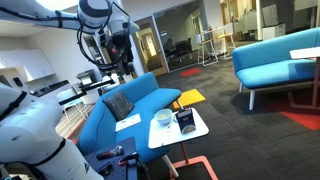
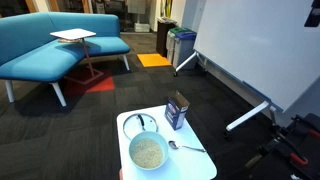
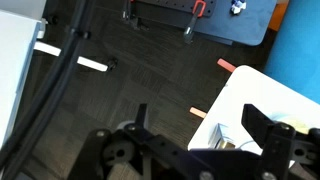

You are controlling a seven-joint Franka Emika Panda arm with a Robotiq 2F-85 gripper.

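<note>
My gripper is open, its two dark fingers wide apart with nothing held between them. In exterior view 1 the arm reaches up from the left, and its hand hangs high above the floor. A small white table [image 2: 205,168] carries a light blue bowl [image 2: 148,152] with pale, grainy contents. Beside the bowl stand a dark box [image 2: 177,111] and a spoon [image 2: 187,148]. A round clear lid [image 2: 140,124] appears to lie behind the bowl. In the wrist view the table's white top [image 3: 242,92] lies low at the right, partly hidden by a finger.
A blue sofa [image 1: 150,98] runs along the left, with a dark cushion [image 1: 118,106]. Another blue sofa [image 2: 45,58] sits farther off with a second white table [image 2: 72,35]. A whiteboard [image 2: 255,45] on a wheeled stand is at the right. Open carpet surrounds the table.
</note>
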